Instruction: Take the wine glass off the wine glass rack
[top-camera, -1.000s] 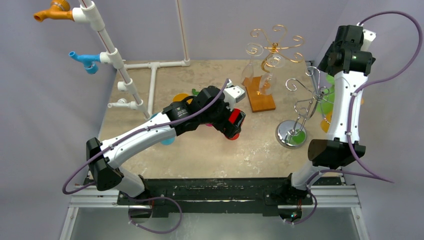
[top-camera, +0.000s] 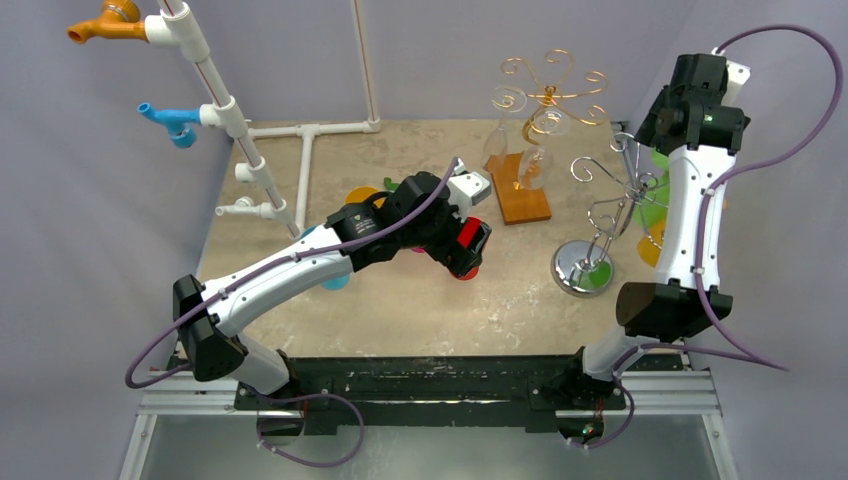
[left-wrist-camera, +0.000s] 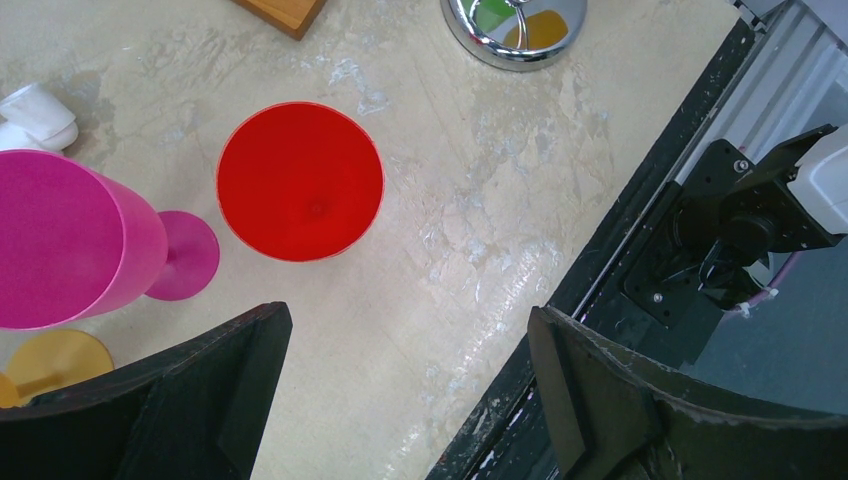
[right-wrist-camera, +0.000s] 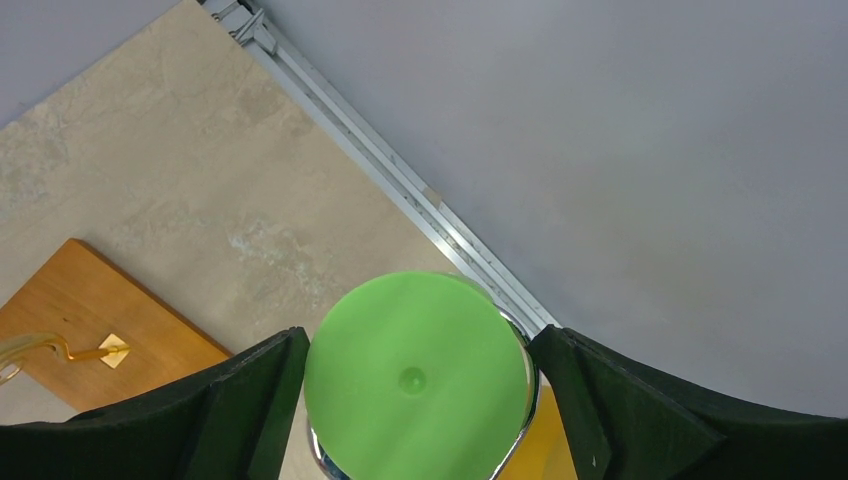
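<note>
A silver wine glass rack (top-camera: 569, 268) stands at the right of the table, with a green glass (top-camera: 652, 212) and a yellow glass (top-camera: 649, 250) at its right side, partly behind my right arm. The right wrist view has the green glass's round foot (right-wrist-camera: 412, 430) facing the camera, between the spread fingers of my right gripper. Its edges look close to both fingers; whether they touch I cannot tell. My left gripper is open and empty above the table, beside an upright red cup (left-wrist-camera: 300, 182).
A gold rack on a wooden base (top-camera: 520, 205) holds clear glasses (top-camera: 535, 165) at the back. A pink goblet (left-wrist-camera: 60, 240) is near the left gripper. White pipes (top-camera: 307, 175) with taps stand at the left. The front middle of the table is clear.
My right gripper has shifted very slightly toward the front, and the coloured glasses by the silver rack have shifted a little. The left arm has stayed still.
</note>
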